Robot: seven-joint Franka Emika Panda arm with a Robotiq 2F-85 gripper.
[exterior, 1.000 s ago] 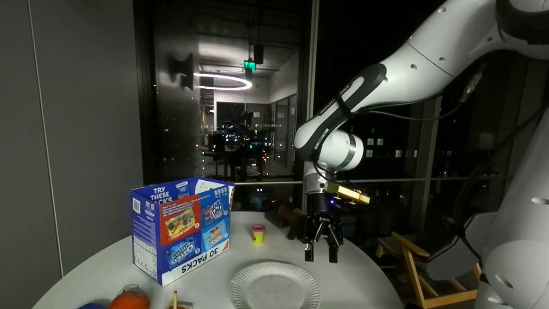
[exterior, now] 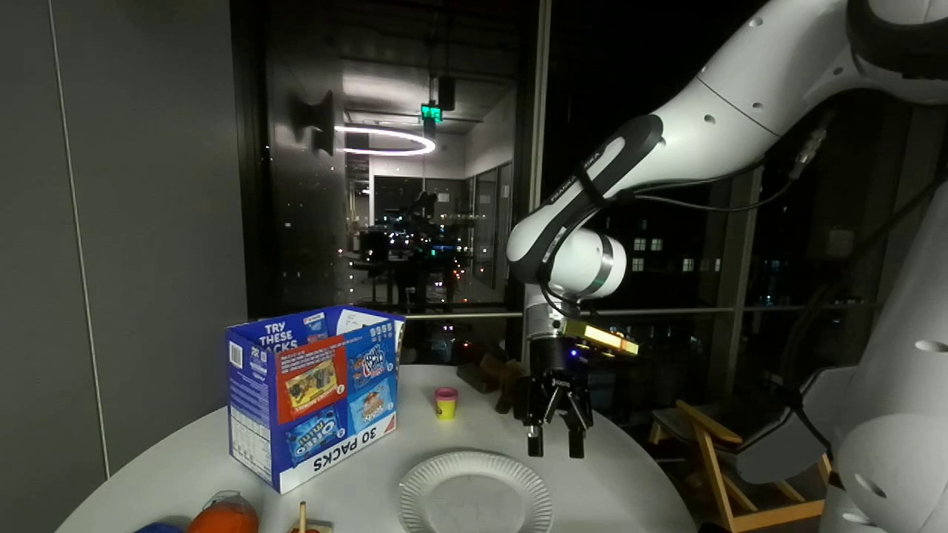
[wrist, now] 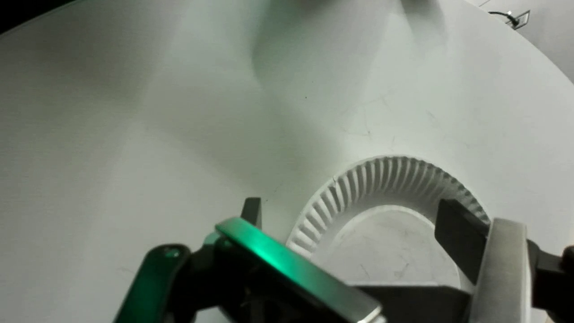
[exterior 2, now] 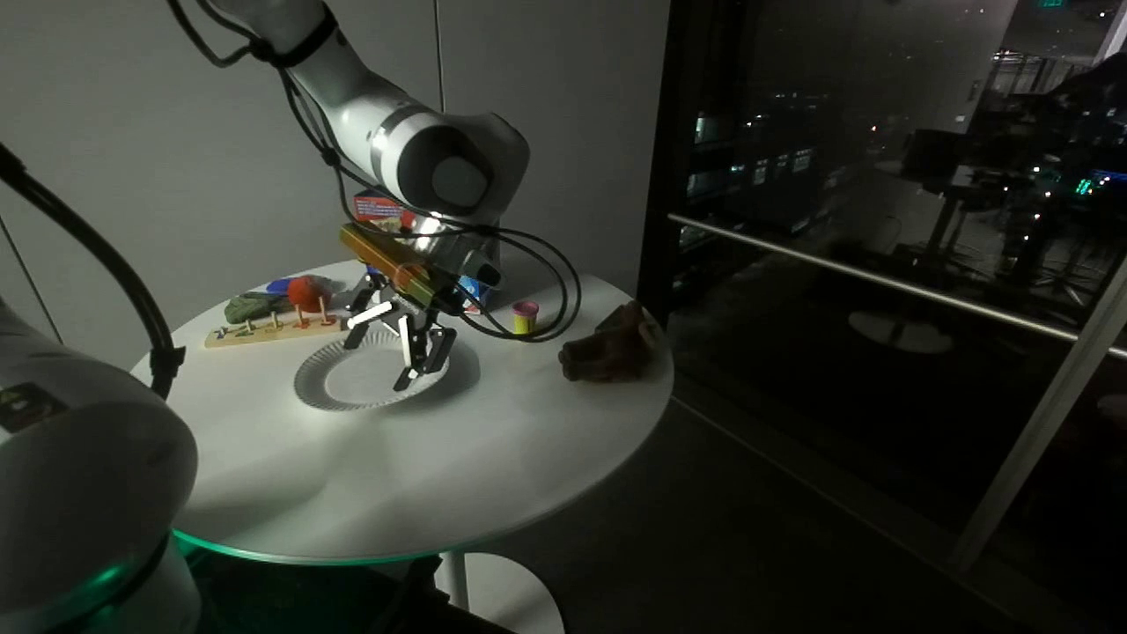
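Observation:
My gripper (exterior: pixel 555 448) hangs above the table with its fingers spread apart; it is open and nothing shows between them. In exterior view 1 it appears to the right of a white paper plate (exterior: pixel 475 493) with a fluted rim. The wrist view has part of the plate (wrist: pixel 398 237) below the fingers, its lower portion hidden behind them. The plate looks empty. In exterior view 2, the gripper (exterior 2: pixel 382 364) overlaps the plate (exterior 2: pixel 317 382). A small yellow tub with a pink lid (exterior: pixel 445 404) stands upright beyond the plate.
A large blue snack box (exterior: pixel 315 395) stands at the left. A wooden peg board (exterior 2: pixel 276 329), a round orange object (exterior 2: pixel 308 291) and a green object (exterior 2: pixel 248 307) lie together. A brown object (exterior 2: pixel 607 350) sits near the table edge. The table's near part (exterior 2: pixel 423 465) is clear.
My gripper has lowered very slightly, with its fingers still apart. The plate, tub and box have stayed where they were.

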